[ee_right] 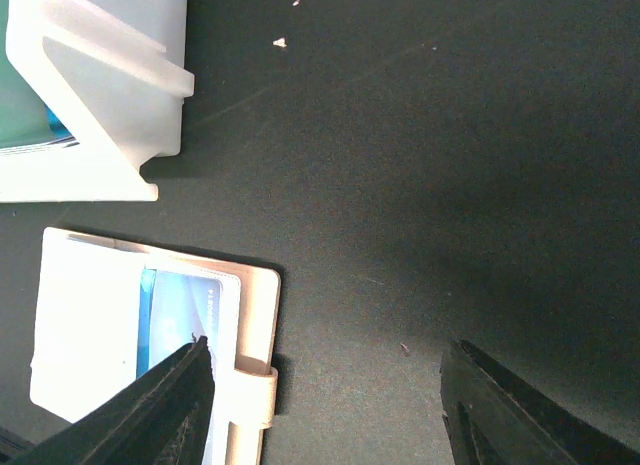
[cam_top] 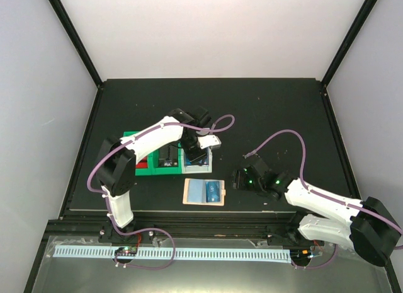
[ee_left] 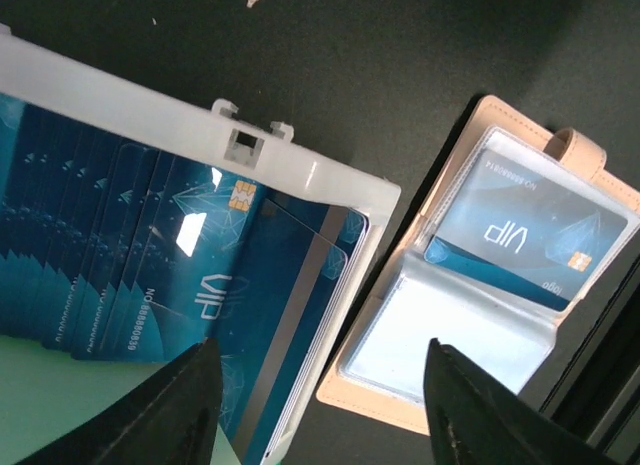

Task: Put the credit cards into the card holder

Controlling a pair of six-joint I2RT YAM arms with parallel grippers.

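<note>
A white box [ee_left: 170, 125] holds several blue credit cards [ee_left: 200, 265], overlapping, in the left wrist view. Beside it lies the tan card holder [cam_top: 187, 198] with clear sleeves and a card [ee_left: 525, 215] in one sleeve. My left gripper hangs over the box of cards, fingers apart, with nothing visible between them. My right gripper stands open to the right of the card holder, nothing between its fingers.
Green bins [cam_top: 151, 171] with red and dark items adjoin the card box on the left. The black table [cam_top: 271, 104] is clear at the back and right.
</note>
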